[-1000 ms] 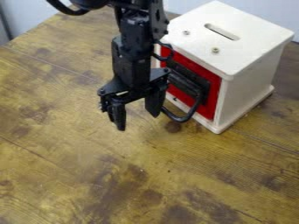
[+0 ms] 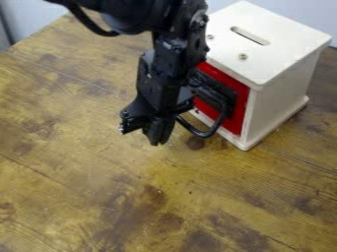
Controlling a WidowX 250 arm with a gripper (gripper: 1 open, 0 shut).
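A white wooden box (image 2: 279, 84) with a slot in its top stands at the upper right, its red front panel (image 2: 235, 121) facing left and partly covered by black hardware. My black gripper (image 2: 154, 128) hangs just left of that front, low over the table, and looks shut with nothing visible between its fingers. The arm hides part of the panel.
The wooden table (image 2: 73, 172) is bare to the left and in front of the box. A pale wall shows at the upper left corner.
My gripper has moved slightly right and its fingers have come together from a wider spread. The arm above has shifted. The box has not visibly moved.
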